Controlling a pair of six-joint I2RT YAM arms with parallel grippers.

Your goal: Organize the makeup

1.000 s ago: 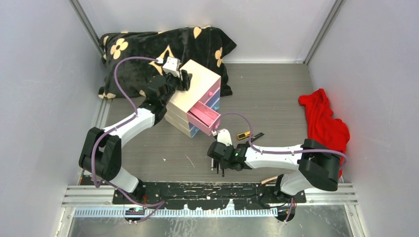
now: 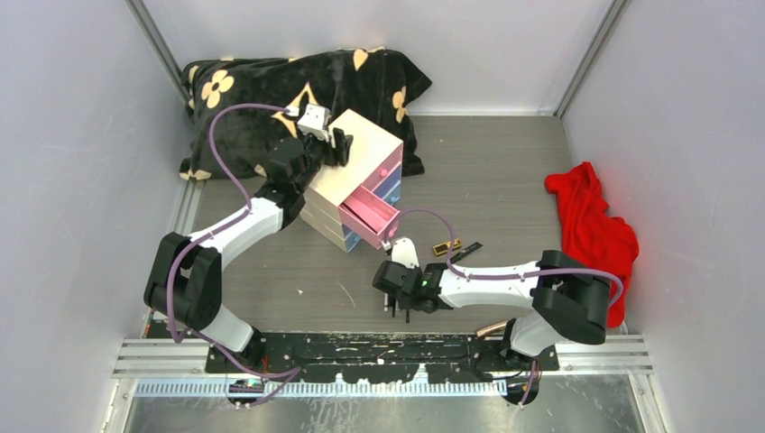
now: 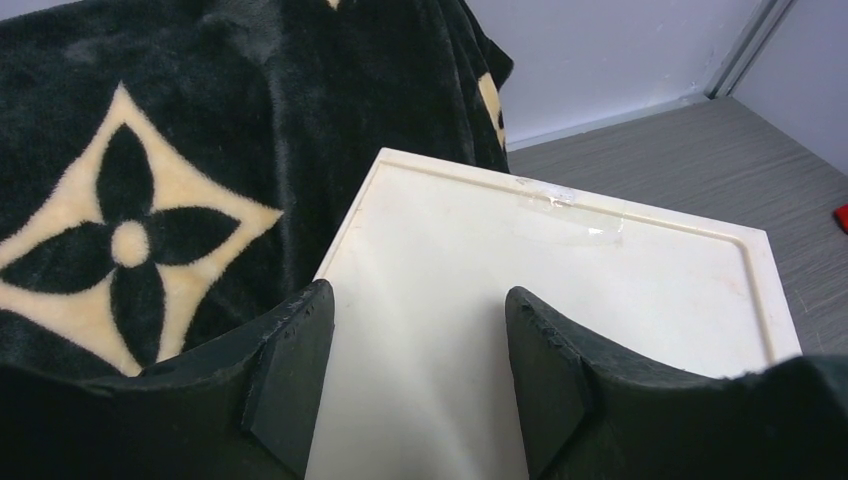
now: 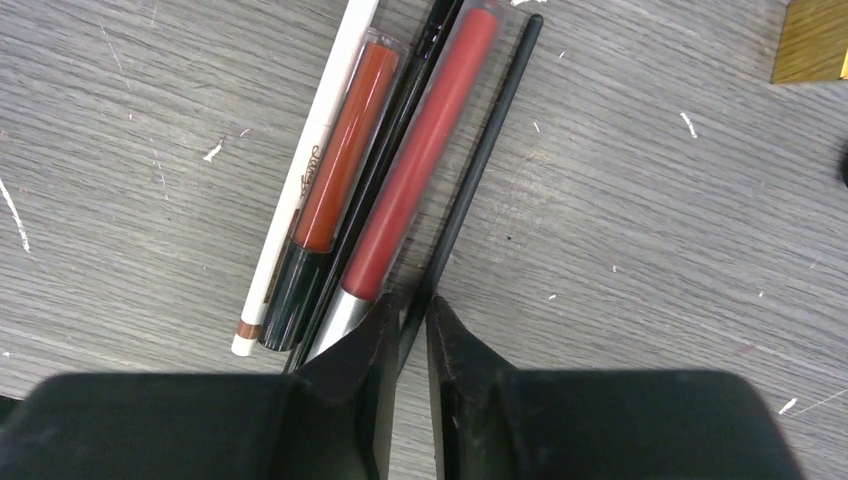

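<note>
My left gripper is part open over the white top [image 3: 430,230] of the drawer cabinet [image 2: 356,153], whose pink drawer [image 2: 370,212] is pulled out. My right gripper is low over a row of makeup on the table: a white pencil [image 4: 292,190], an orange-red gloss [image 4: 340,150], a black pencil [image 4: 390,140], a red gloss [image 4: 420,150] and a thin black stick [image 4: 480,150]. Its fingertips sit close together at the black stick's lower part; whether they grip it I cannot tell.
A gold-yellow item [image 2: 446,246] lies right of the pink drawer. A patterned black blanket [image 2: 225,126] is behind the cabinet, a red cloth [image 2: 586,225] at the right. The table's back right is clear.
The right arm has shifted slightly toward the left in the top view. The left arm and the cabinet look unchanged.
</note>
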